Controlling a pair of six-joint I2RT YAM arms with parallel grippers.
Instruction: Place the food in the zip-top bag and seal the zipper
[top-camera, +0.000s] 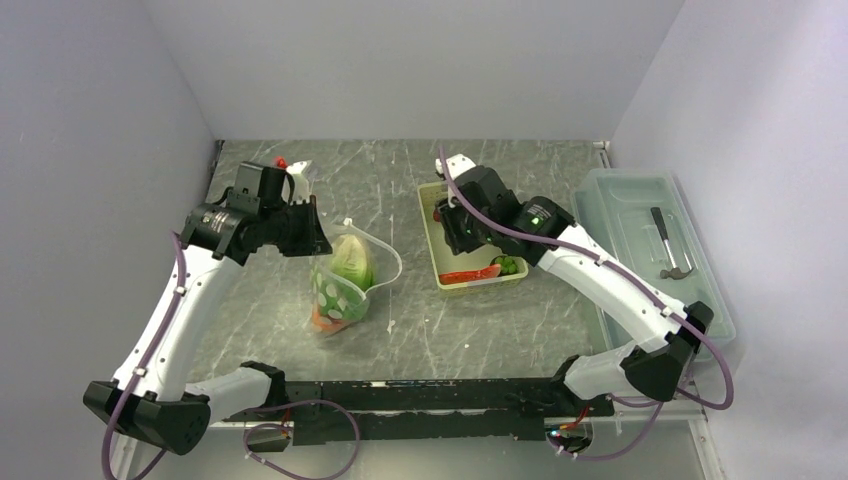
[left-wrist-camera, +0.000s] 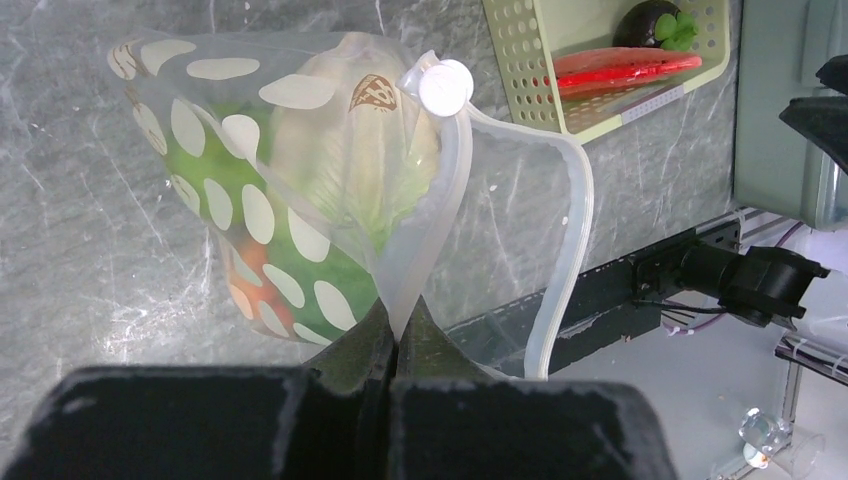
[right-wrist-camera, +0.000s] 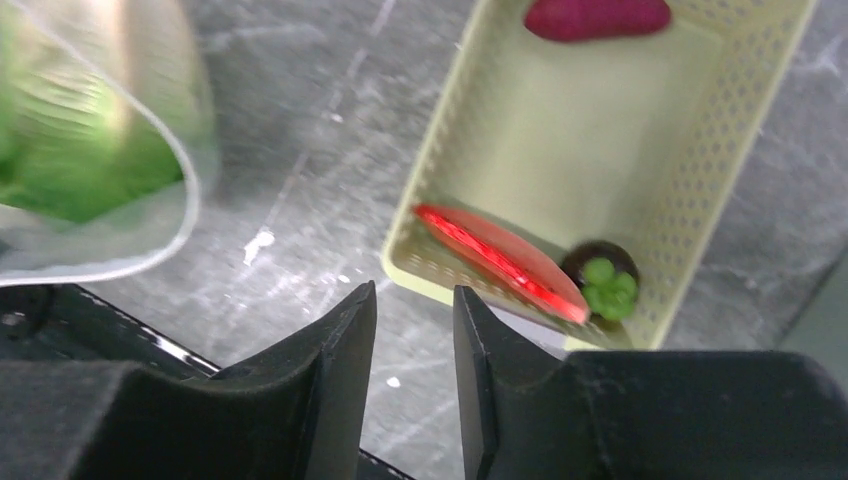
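The zip top bag (top-camera: 340, 280) stands on the grey table, holding lettuce (top-camera: 350, 258), green and orange items. My left gripper is shut on the bag's rim, near the white zipper slider (left-wrist-camera: 442, 88). My right gripper is part open above the near side of the yellow basket (top-camera: 432, 240), nothing between its fingers. In the basket lie a red watermelon slice (right-wrist-camera: 500, 260), a dark round fruit with green cap (right-wrist-camera: 605, 280) and a purple item (right-wrist-camera: 595, 16).
A teal lidded bin (top-camera: 640, 300) with a hammer (top-camera: 662, 240) on it stands at the right. The table between bag and basket is clear, as is its front part.
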